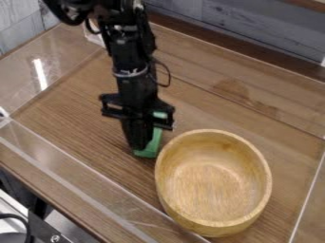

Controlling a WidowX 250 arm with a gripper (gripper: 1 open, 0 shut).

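Observation:
My gripper, on a black arm reaching down from the top, is low over the wooden table, just left of and partly over a green object. It looks shut; whether anything is between its fingers is hidden. A cream oval bowl sits at the front right, right beside the green object.
The wooden table is mostly clear on the left and at the back right. A white object stands at the back left, near the wall. A dark cable lies at the bottom left edge.

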